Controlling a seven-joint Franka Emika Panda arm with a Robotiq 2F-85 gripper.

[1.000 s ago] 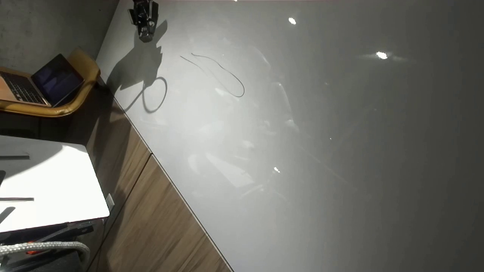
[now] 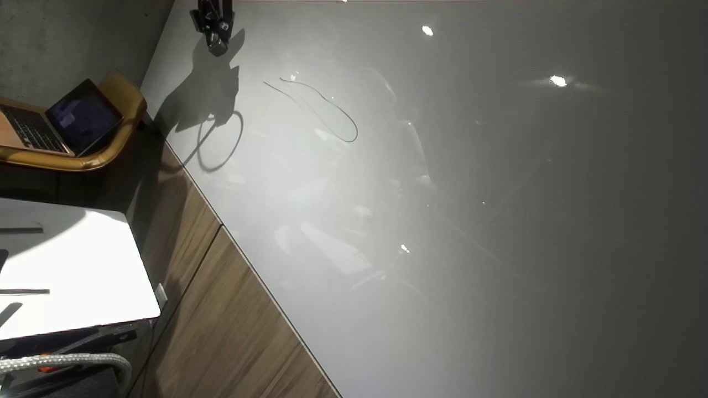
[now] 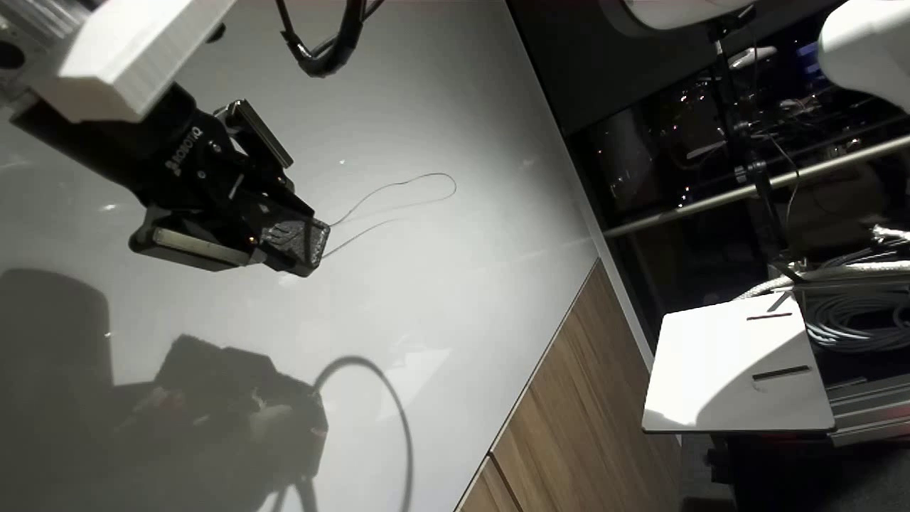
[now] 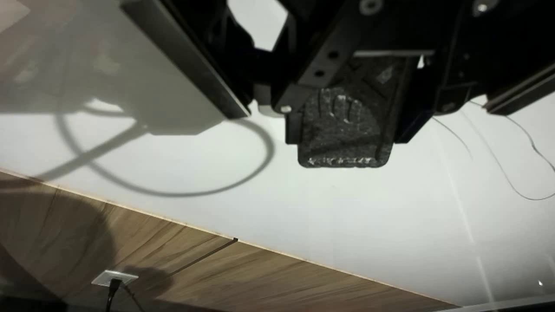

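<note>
In the wrist view, a small dark, rough-textured block (image 4: 343,122) with rounded corners sits between the fingers of my gripper, which is shut on it. Exterior view 2 shows the same gripper (image 3: 290,242) on the left, the block (image 3: 300,239) at its tip, held above the grey table. At the top left of exterior view 1 the gripper (image 2: 216,41) is partly cut off by the frame edge. A thin dark wire (image 2: 335,104) lies in an open loop on the table, apart from the gripper in that view.
The grey table (image 2: 464,298) is otherwise bare, with broad free room and bright reflections. Along its edge runs a wood panel (image 2: 245,318). A laptop (image 2: 79,119) rests on a tan chair beyond that edge, near a white board (image 2: 79,265). Cable-shaped shadows fall on the table.
In exterior view 1, my gripper has shifted slightly toward the top edge and a little right. The looped cable shadow has changed shape and grown. The wire has not moved.
</note>
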